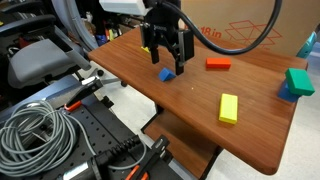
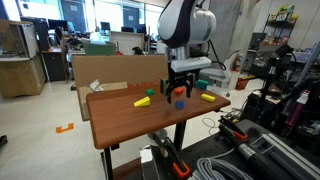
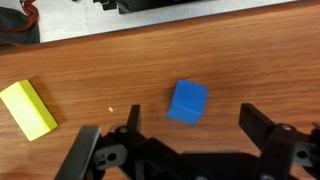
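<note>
A small blue block (image 1: pixel 166 74) rests on the wooden table near its edge; in the wrist view the blue block (image 3: pixel 187 101) sits between and slightly beyond the fingertips. Above it my gripper (image 1: pixel 168 66) hangs pointing down, its fingers wide apart with nothing held. In the second exterior view the same blue block (image 2: pixel 180 105) appears just below the gripper. A yellow block (image 1: pixel 228 108) lies toward the near right, and a red block (image 1: pixel 217 63) farther back. At the right, a green block (image 1: pixel 298 80) sits on or against another blue piece (image 1: pixel 288 94).
Another yellow piece (image 1: pixel 146 48) lies at the far left of the table. Bare wood surrounds the small blue block. Beyond the table's edge are a coiled grey cable (image 1: pixel 35 140) and black clamps.
</note>
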